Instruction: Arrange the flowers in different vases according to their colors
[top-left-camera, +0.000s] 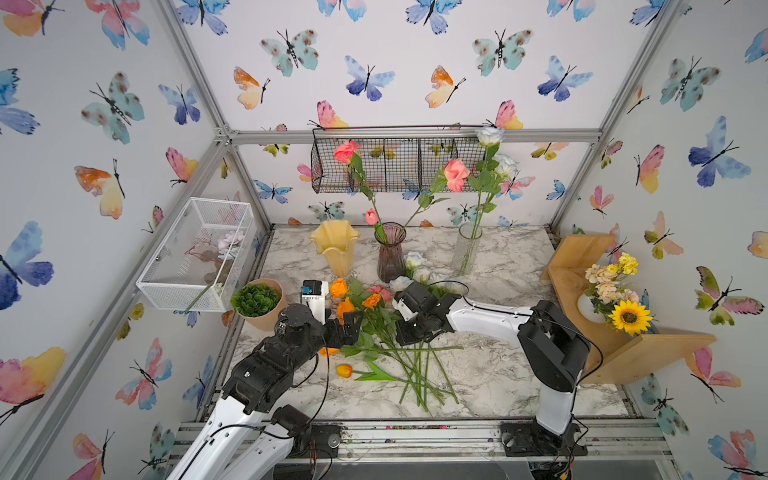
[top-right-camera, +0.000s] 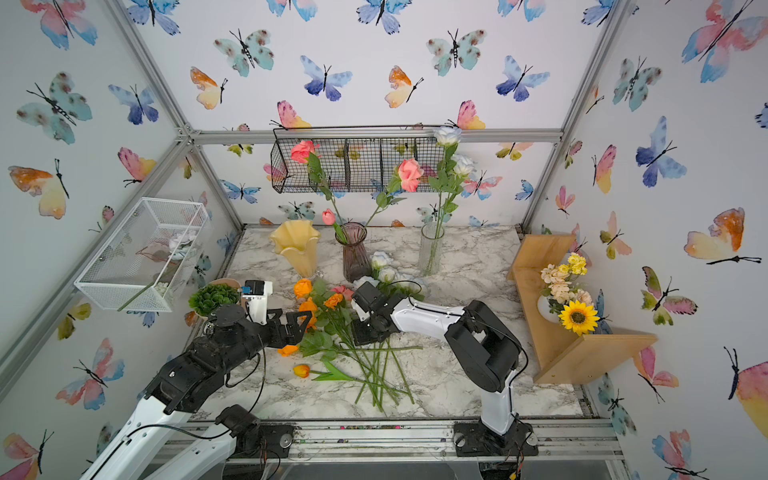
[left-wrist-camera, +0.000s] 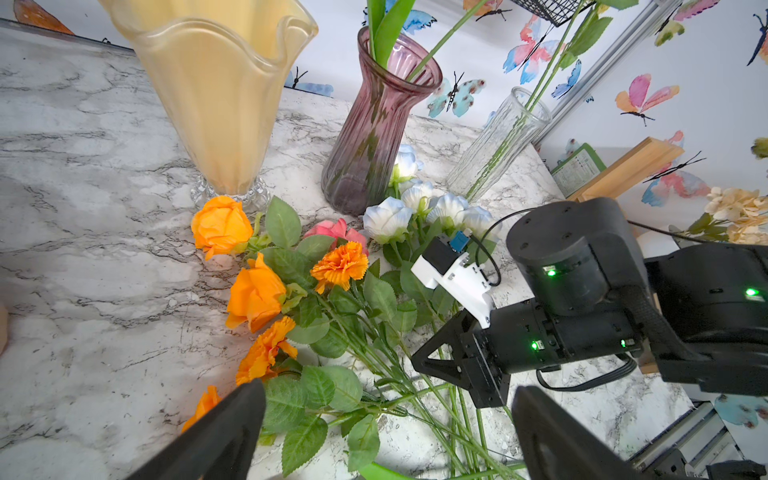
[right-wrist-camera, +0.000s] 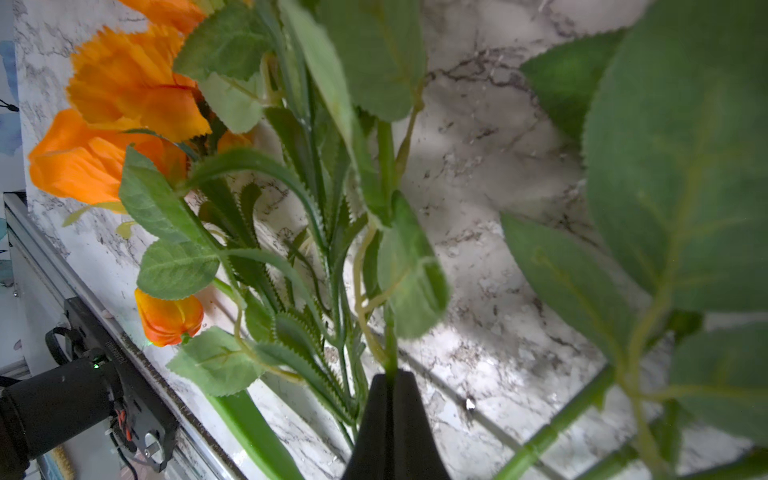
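In the right wrist view my right gripper is shut on a green stem, low among others; stems and leaves lie ahead of and beside the tips. A pink rose (left-wrist-camera: 334, 231) lies on the pile between orange flowers (left-wrist-camera: 254, 294) and pale blue roses (left-wrist-camera: 388, 217); which stem is its own I cannot tell. My left gripper (top-left-camera: 350, 328) stands open and empty over the pile's left side. Behind are an empty yellow vase (top-left-camera: 336, 248), a purple vase (top-left-camera: 390, 260) with pink flowers, and a clear vase (top-left-camera: 466, 252) with pale blue roses.
An orange tulip (top-left-camera: 344, 370) lies at the front left of the pile. A potted green plant (top-left-camera: 257, 302) stands left, near a white mesh basket (top-left-camera: 188, 264). On the right is a wooden shelf (top-left-camera: 596, 336) with flowers. Marble tabletop is bare at front right.
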